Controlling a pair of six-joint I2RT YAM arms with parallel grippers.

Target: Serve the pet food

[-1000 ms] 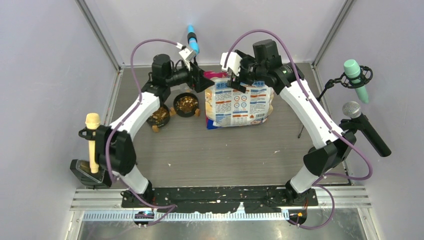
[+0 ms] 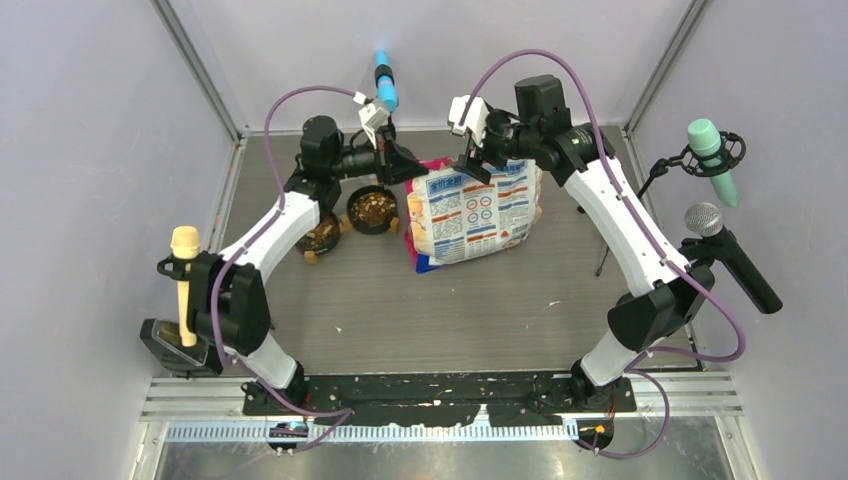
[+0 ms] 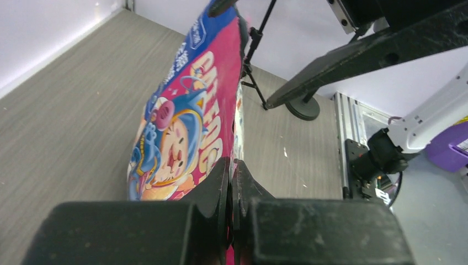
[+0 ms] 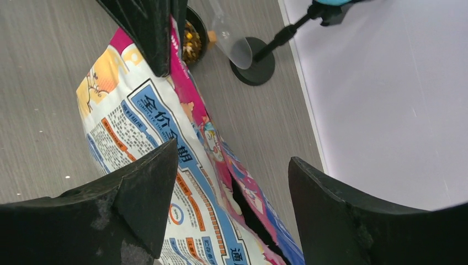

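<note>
The pet food bag (image 2: 475, 220), white-backed with a pink and blue front, lies at the back middle. My left gripper is shut at the bag's pink left end, on its edge as far as the left wrist view shows. My right gripper is open above the bag's right part, with a dark slit along the bag's top edge between its fingers. Two black bowls with kibble, one (image 2: 372, 208) beside the bag, the other (image 2: 318, 236) further left, stand on the table.
A clear scoop (image 4: 234, 49) lies behind the bowls, near a black stand (image 4: 251, 74) at the back wall. The front of the table (image 2: 440, 320) is bare. Microphones stand at both sides.
My left gripper has shut at the bag's edge and moved slightly toward the front; the bag's left end has shifted with it. My right gripper has moved slightly right.
</note>
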